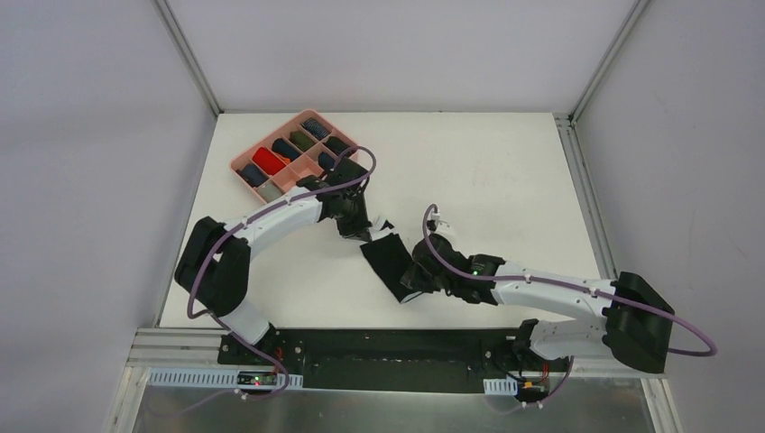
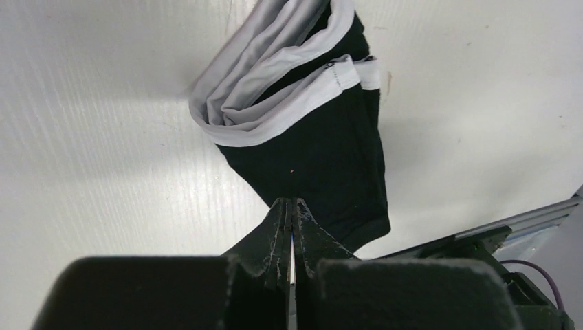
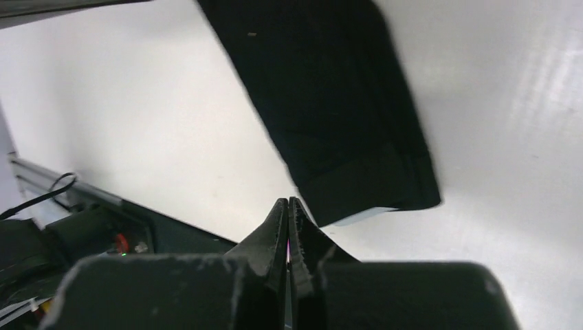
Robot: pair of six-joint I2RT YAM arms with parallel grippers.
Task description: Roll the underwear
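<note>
A black pair of underwear [image 1: 386,263] with a pale grey waistband [image 2: 275,124] lies on the white table, flattened into a long strip, its waistband end bunched in folds toward the back. My left gripper [image 1: 361,236] hovers over that waistband end, shut, with nothing seen between its fingers. My right gripper [image 1: 411,283] is over the near end of the cloth, also shut with nothing visible held; the right wrist view shows a small pale edge at that end.
A pink compartment box [image 1: 244,159] with several rolled garments stands at the back left. The table [image 1: 487,171] is clear at the back right. The table's front edge lies close below the cloth.
</note>
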